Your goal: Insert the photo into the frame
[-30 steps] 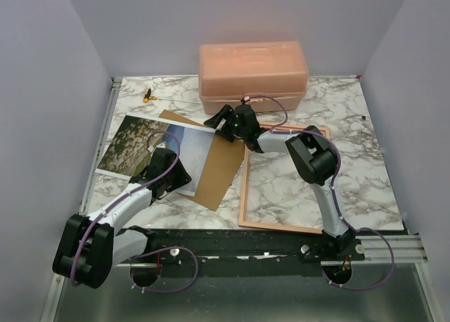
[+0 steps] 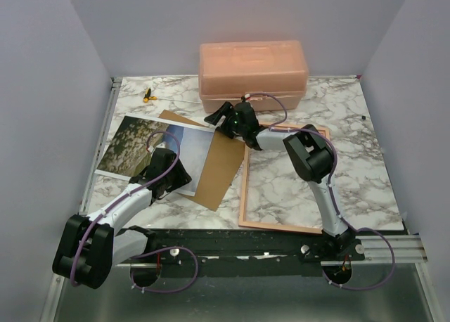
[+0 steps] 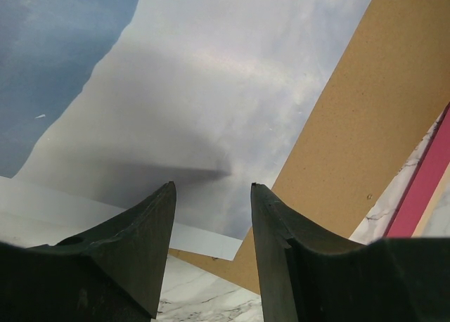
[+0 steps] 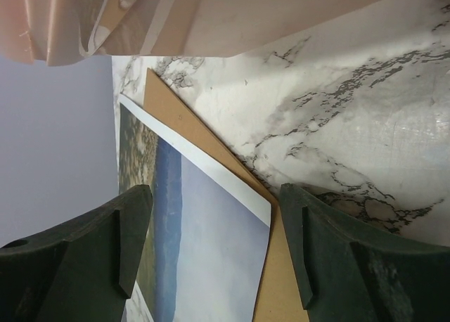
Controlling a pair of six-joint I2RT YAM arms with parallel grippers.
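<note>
The photo [image 2: 121, 146], a landscape print with a white border, lies on a tan backing board [image 2: 218, 178] at left. An empty wooden frame [image 2: 281, 226] lies at right. My left gripper is over the photo's lower right corner, a gap showing between its fingertips; whether anything is held is unclear. My right gripper stands open at the board's upper right corner, by the photo's white edge [image 4: 197, 153] and the frame's top left corner.
A pink plastic box [image 2: 253, 62] stands at the back. A small yellow-handled tool [image 2: 149, 97] lies at back left. The marble top inside the frame is bare.
</note>
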